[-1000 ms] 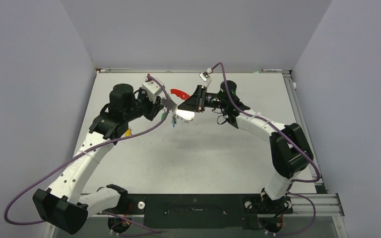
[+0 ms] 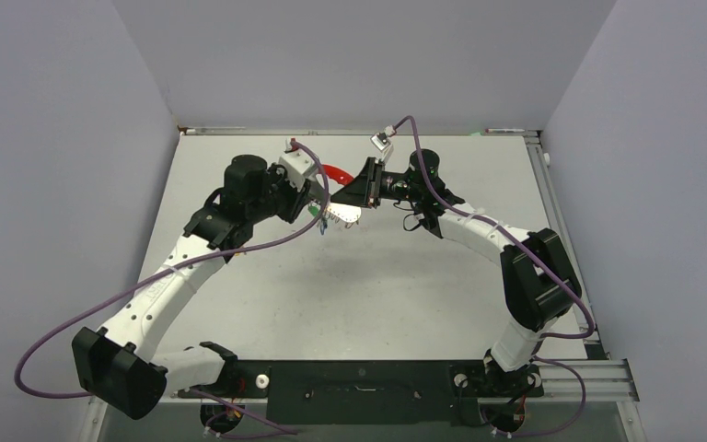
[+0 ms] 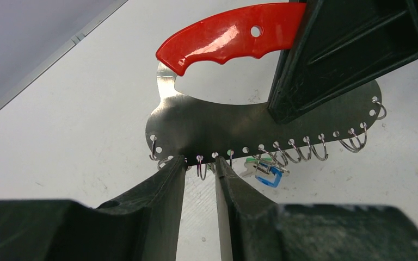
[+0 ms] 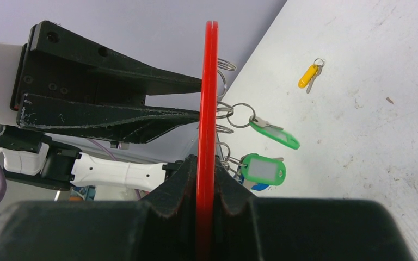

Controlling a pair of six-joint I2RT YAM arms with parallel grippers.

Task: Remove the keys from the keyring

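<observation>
A steel key organiser plate (image 3: 217, 122) with a red handle (image 3: 223, 32) carries several small rings along its edge, with keys and green (image 4: 262, 168) and blue (image 3: 271, 176) tags hanging from some. My right gripper (image 2: 350, 195) is shut on it; the red handle crosses its fingers in the right wrist view. My left gripper is open, its two fingertips at the ringed edge, a ring between them in the view; whether they touch it I cannot tell. In the right wrist view its fingers reach the plate beside the rings.
A yellow tag with a key (image 4: 308, 75) lies apart on the white table (image 2: 377, 295). The front and right of the tabletop are clear. Walls border the table at the back and sides.
My left gripper has moved right, closer to the plate. The right arm looks unchanged.
</observation>
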